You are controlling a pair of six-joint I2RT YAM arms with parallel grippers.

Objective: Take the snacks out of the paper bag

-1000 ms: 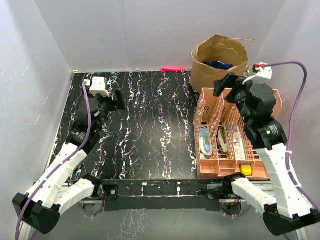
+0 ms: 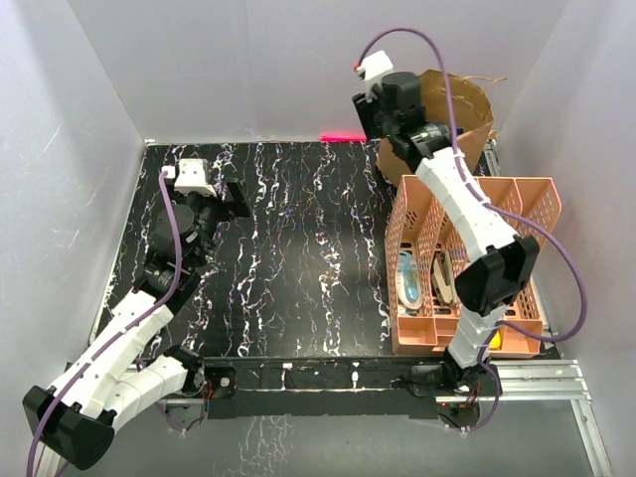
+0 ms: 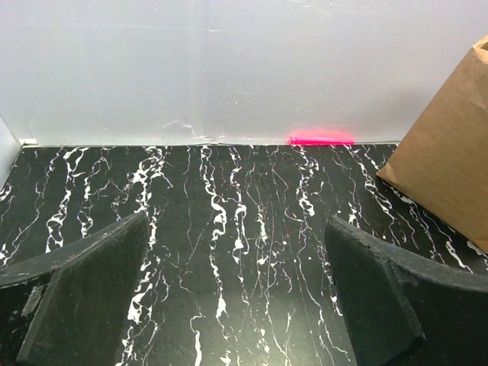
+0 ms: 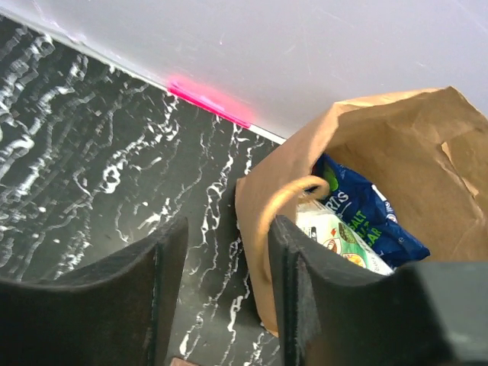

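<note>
The brown paper bag (image 2: 467,109) stands open-topped at the back right of the table. Inside it, the right wrist view shows a dark blue snack pack (image 4: 366,206) and a white and green pack (image 4: 343,238). My right gripper is part open at the bag's left rim; the twisted paper handle (image 4: 288,197) shows just beyond its right finger (image 4: 293,267). Nothing is clearly held between those fingers. Over the left side of the table my left gripper (image 2: 206,189) stands open, with only bare tabletop (image 3: 236,259) between its fingers.
An orange divided basket (image 2: 422,333) with several items stands at the right, in front of the bag. A pink glowing strip (image 2: 343,137) lies along the back wall. The table's middle is clear.
My right arm has swung left and back, from above the basket's far end across to the bag's left rim. The left arm has stayed still.
</note>
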